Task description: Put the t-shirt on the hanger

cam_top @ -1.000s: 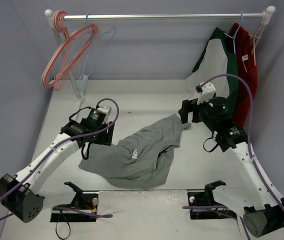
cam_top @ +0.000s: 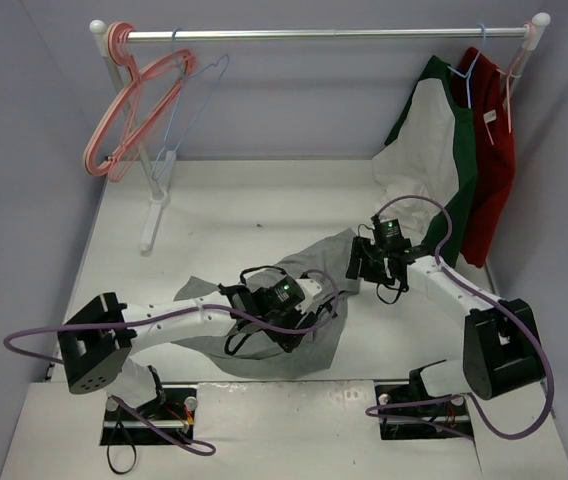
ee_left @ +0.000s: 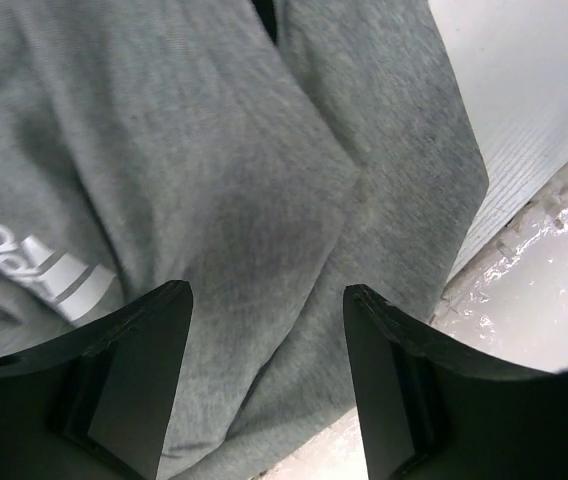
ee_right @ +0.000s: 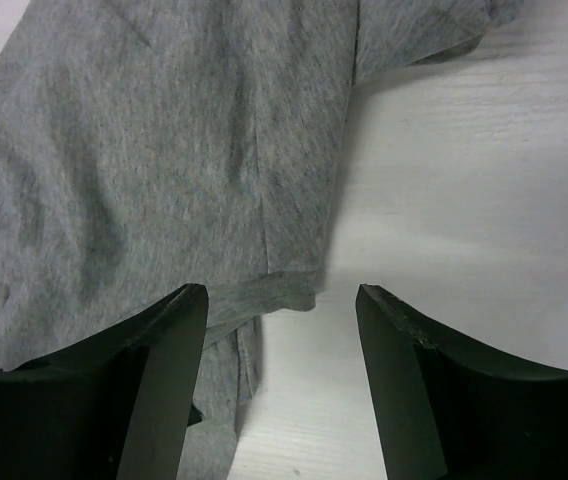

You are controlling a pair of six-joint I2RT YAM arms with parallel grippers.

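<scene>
A grey t shirt with a white print lies crumpled on the white table. My left gripper is low over its lower front part; in the left wrist view its open fingers frame folded cloth near the table's front edge. My right gripper is at the shirt's upper right end; in the right wrist view its fingers stand apart over a folded corner and bare table, with nothing visibly held.
A rail runs across the back, with pink hangers and blue hangers at left, and green-white and red garments hanging at right. Bare table lies behind the shirt.
My left gripper has moved right and toward the front, over the shirt's middle and lower part. My right gripper has come lower and left, down to the shirt's right end.
</scene>
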